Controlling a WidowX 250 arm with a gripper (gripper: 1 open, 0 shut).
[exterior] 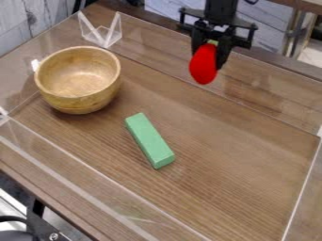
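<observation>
My gripper (205,47) is at the back of the table, shut on a red object (202,66) that hangs below it in the upper middle of the camera view. A wooden bowl (78,78) sits at the left, and a green block (150,140) lies in the middle foreground, well apart from the gripper. The fingertips are mostly hidden behind the red object.
A clear plastic V-shaped stand (98,28) stands at the back left. The right half of the wooden table (239,169) is clear. A dark cable or part shows at the lower left corner.
</observation>
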